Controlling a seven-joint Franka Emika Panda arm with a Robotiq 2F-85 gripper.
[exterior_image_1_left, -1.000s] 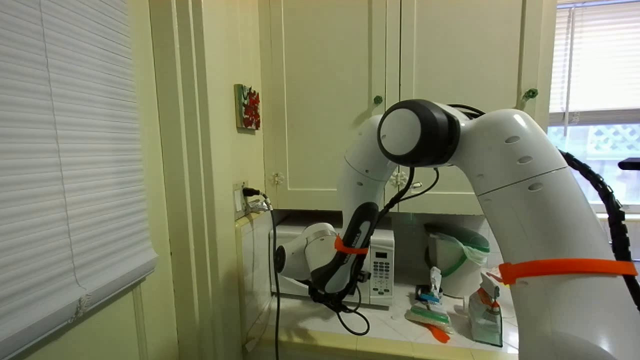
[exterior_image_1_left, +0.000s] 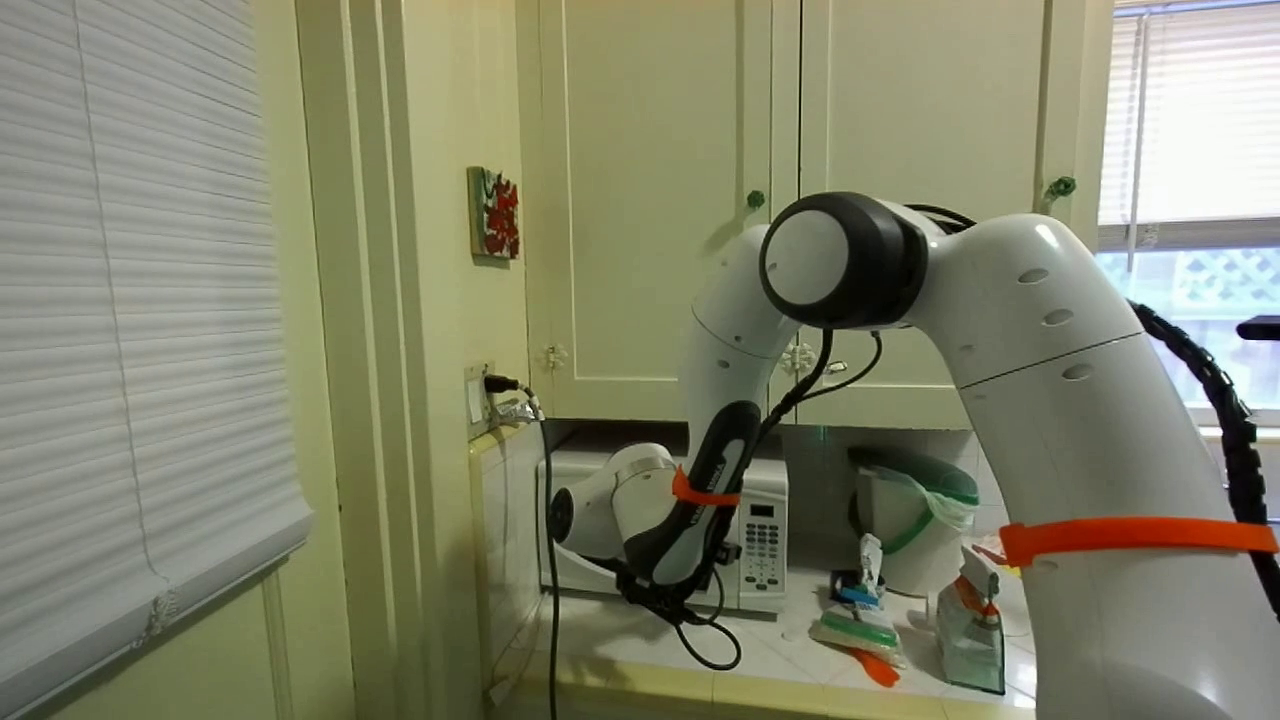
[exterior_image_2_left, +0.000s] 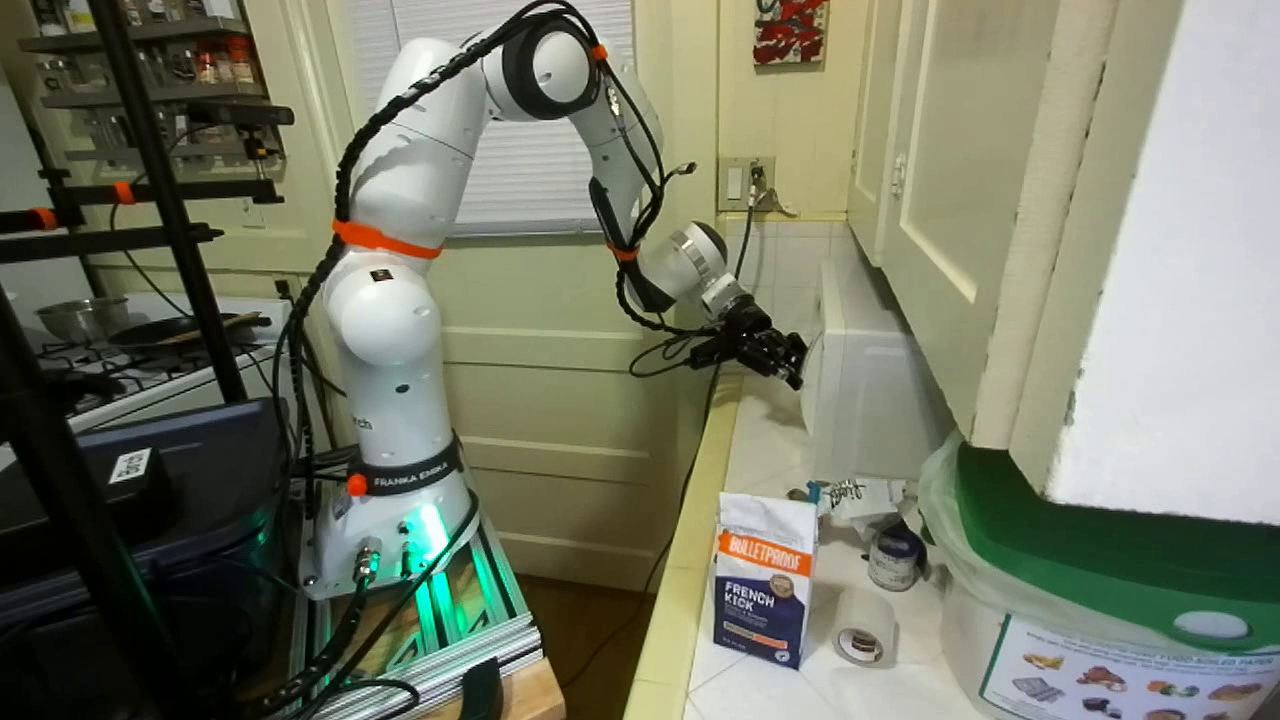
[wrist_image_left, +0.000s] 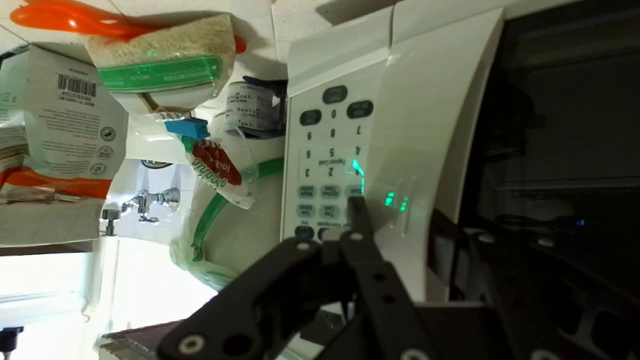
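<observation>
A white microwave (exterior_image_1_left: 763, 504) stands on the counter under the cabinets, mostly behind my arm in exterior view 1. In the wrist view its keypad (wrist_image_left: 331, 156) appears upside down beside a raised white door handle (wrist_image_left: 414, 180). My gripper straddles that handle, one dark finger (wrist_image_left: 360, 219) on the keypad side and the other by the dark door window (wrist_image_left: 558, 120). The fingers look shut on the handle, though the far finger is dim. Exterior view 2 has the gripper (exterior_image_2_left: 794, 362) at the microwave's front; contact is hidden there.
A coffee bag (exterior_image_2_left: 765, 582), a tape roll (exterior_image_2_left: 864, 628) and a lidded bin (exterior_image_2_left: 1104, 564) occupy the counter to the microwave's right. A bag of grain (wrist_image_left: 165, 60) and an orange utensil (wrist_image_left: 78, 18) lie nearby. Cabinets (exterior_image_1_left: 666, 216) hang above. A black cable (exterior_image_1_left: 551, 576) runs down left of the arm.
The arm's elbow has shifted very slightly up and to the right in exterior view 1. At the microwave, the wrist stays almost in place.
</observation>
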